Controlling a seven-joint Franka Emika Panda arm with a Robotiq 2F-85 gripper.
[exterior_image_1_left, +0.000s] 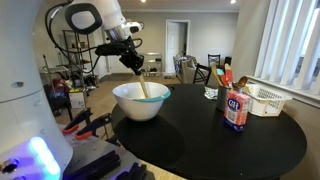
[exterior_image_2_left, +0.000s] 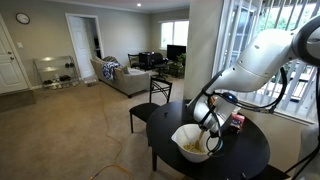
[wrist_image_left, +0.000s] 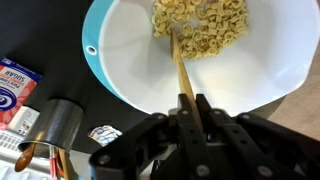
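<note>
A long wooden utensil (wrist_image_left: 184, 78) is clamped in my shut gripper, pointing down into the large white bowl (exterior_image_1_left: 138, 108). In the wrist view the utensil's far end reaches the edge of the ring-shaped, tan pieces (wrist_image_left: 208, 28), which look like cereal, on the bowl's floor. Whether that end is a spoon head cannot be made out. My gripper hangs above the bowl's opening, and a light-blue band (wrist_image_left: 92, 42) marks part of the rim.
On the black table (exterior_image_1_left: 195, 138) stand a red-and-blue sugar carton (exterior_image_1_left: 236, 110), a metal utensil holder (wrist_image_left: 52, 128) and a white basket (exterior_image_1_left: 266, 100). A crumpled, white piece (wrist_image_left: 104, 134) with coloured lines lies near the bowl. Some table space right of the bowl is clear.
</note>
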